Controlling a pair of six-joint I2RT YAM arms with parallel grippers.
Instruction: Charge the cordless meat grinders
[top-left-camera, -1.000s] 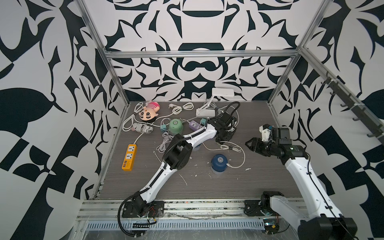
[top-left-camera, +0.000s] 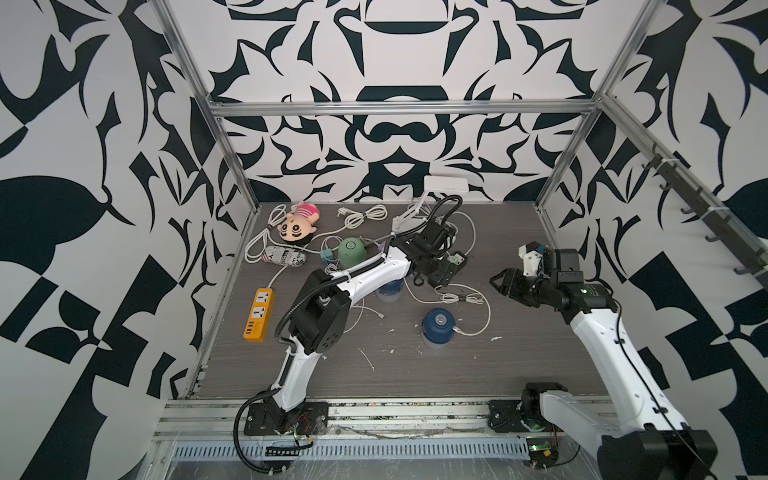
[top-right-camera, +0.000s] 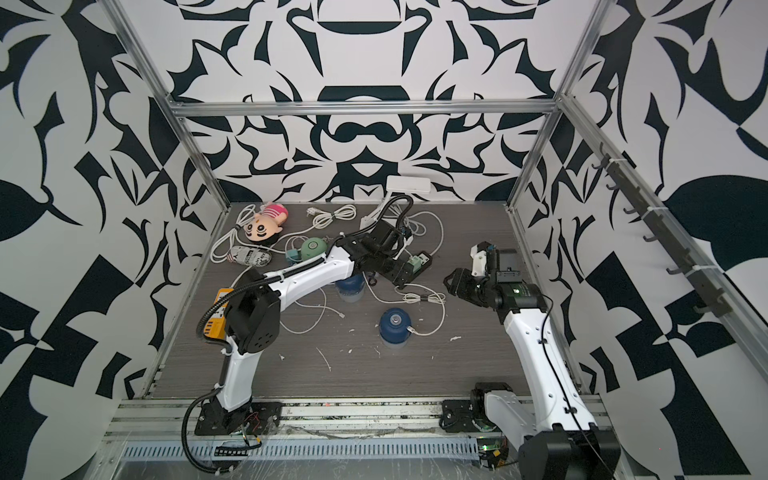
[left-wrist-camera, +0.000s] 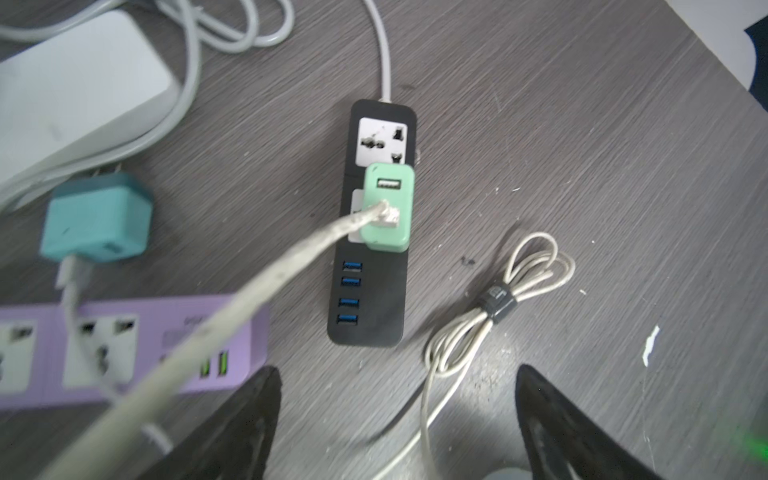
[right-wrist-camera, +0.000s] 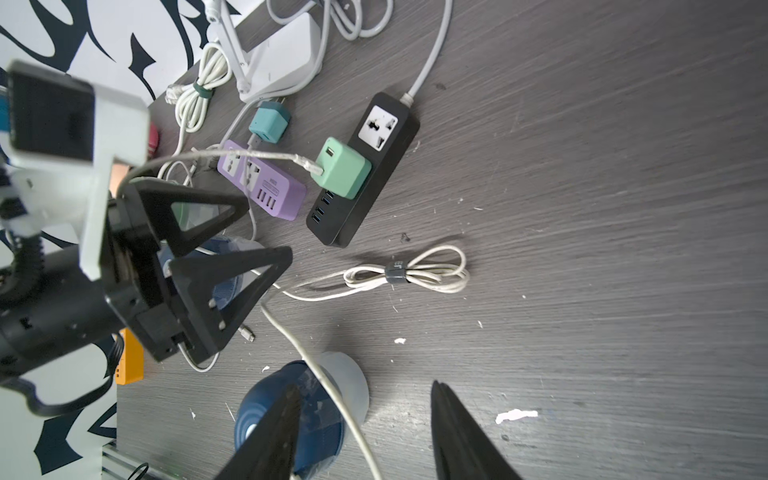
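Note:
A mint-green charger (left-wrist-camera: 389, 172) sits in a socket of the black power strip (left-wrist-camera: 368, 308), a white cable plugged into its face. My left gripper stands open and clear of it, lower in the left wrist view; its fingers (right-wrist-camera: 268, 260) are spread apart and empty in the right wrist view. One blue meat grinder (top-left-camera: 438, 325) rests on the table with a white cable joined to its side. A second blue grinder (top-left-camera: 389, 289) is partly hidden under the left arm. My right gripper is open, empty, above the table at the right.
A purple strip (left-wrist-camera: 188, 328) with a teal charger (left-wrist-camera: 100, 216) lying loose behind it lies beside the black one. A white box (left-wrist-camera: 80, 88), a green round appliance (top-left-camera: 351, 253), a doll (top-left-camera: 298, 224) and an orange strip (top-left-camera: 257, 315) stand leftward. The right side is clear.
My left gripper has drawn away from the green charger, leftward in the top view. The charger stays in the black strip. The right arm has risen slightly.

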